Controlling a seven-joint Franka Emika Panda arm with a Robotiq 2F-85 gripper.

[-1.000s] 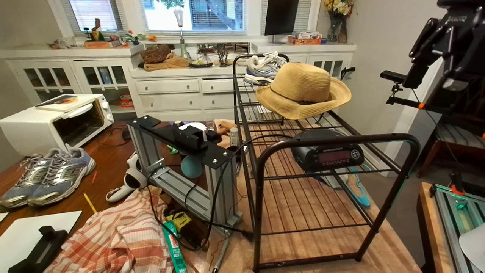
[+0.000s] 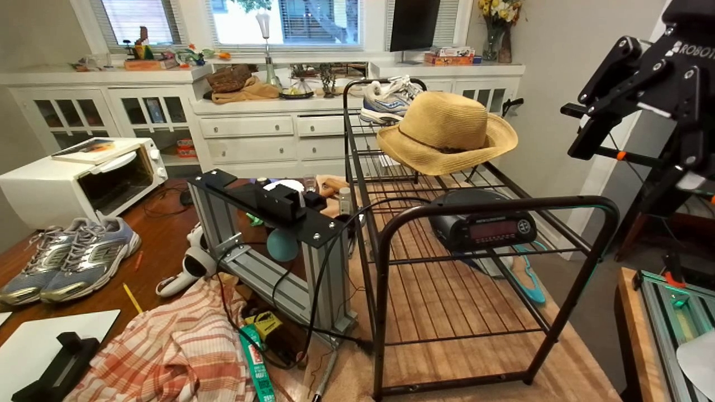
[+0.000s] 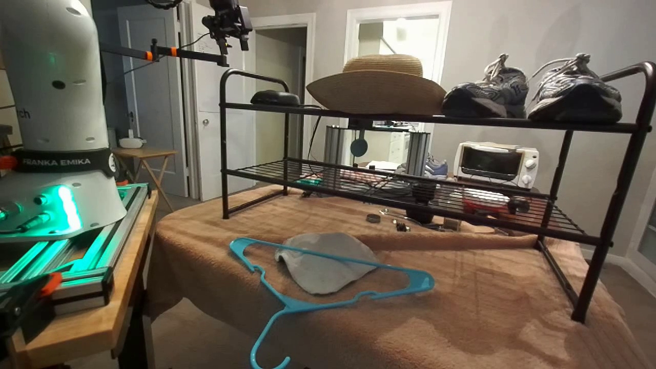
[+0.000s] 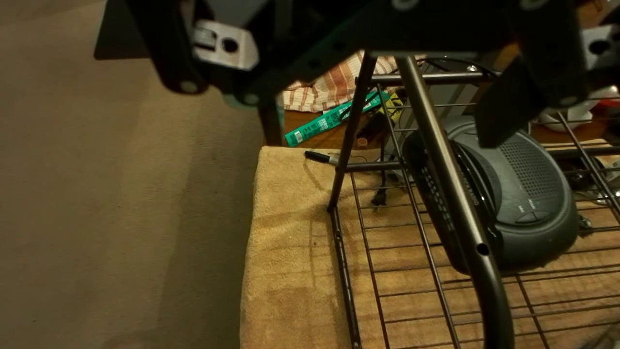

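Observation:
My gripper (image 2: 630,161) hangs in the air at the right of exterior view 1, beyond the end of the black wire rack (image 2: 496,205). It is open, and I see nothing between its fingers. On the rack's upper shelf sit a black clock radio (image 2: 482,224), a straw hat (image 2: 446,127) and a pair of sneakers (image 3: 575,92). The wrist view looks down on the clock radio (image 4: 517,192) and the rack's end bar, with one dark finger (image 4: 511,107) overlapping the radio's far edge. In exterior view 2 my gripper (image 3: 234,45) is above the rack's left end.
Under the rack lies a tan cloth (image 3: 492,295), bearing a blue hanger (image 3: 344,303) and a grey cap (image 3: 326,264). A metal frame (image 2: 275,281) with a black cable stands beside the rack. Farther left are a toaster oven (image 2: 80,181) and more shoes (image 2: 74,258). Open floor lies beyond the cloth.
In exterior view 1 my gripper has come nearer the camera and a little lower and has turned, so its fingers now show spread apart. The rack and the objects on it have not moved.

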